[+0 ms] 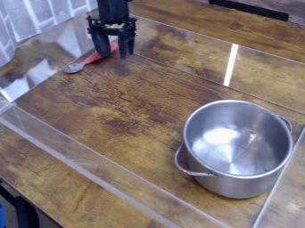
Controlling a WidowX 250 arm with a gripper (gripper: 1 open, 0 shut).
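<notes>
At the upper left, my black gripper (112,43) hangs over a spoon with a red handle (98,55) and a silver head (74,68), which lies on the wooden surface. The fingertips are dark and small, so whether they are apart or closed, or touch the handle, is unclear. A large steel pot (236,147) with side handles stands at the lower right, well away from my gripper.
Clear plastic panels border the wooden work surface (119,125) on several sides. The middle and lower left of the wood are bare. A dark strip runs along the top right edge.
</notes>
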